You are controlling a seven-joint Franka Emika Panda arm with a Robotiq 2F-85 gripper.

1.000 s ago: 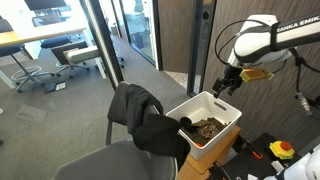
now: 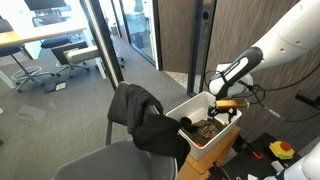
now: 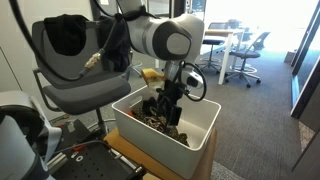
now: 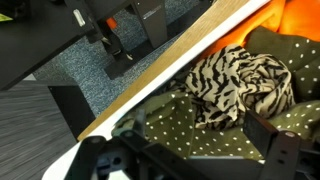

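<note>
My gripper is open, its two fingers set wide apart with nothing held between them. Below it lies a dark green dotted cloth (image 4: 180,117), bunched up against a zebra-print cloth (image 4: 222,85). Bright orange fabric (image 4: 240,37) shows at the upper right of the wrist view. These cloths sit inside a white box (image 3: 180,153) on a wooden surface. In exterior view 1 the gripper (image 2: 217,112) is low over the box; the gap between its fingertips and the cloth is hard to judge.
A grey chair (image 2: 110,162) with a dark garment (image 2: 158,132) on it stands beside the box. The box's white wall (image 4: 95,130) runs close to the left finger. Open floor (image 3: 245,105) lies beyond, with desks and chairs farther back.
The arm has come down and leftward in exterior view 1, from well above the box to low over its contents. The box and chair have stayed put.
</note>
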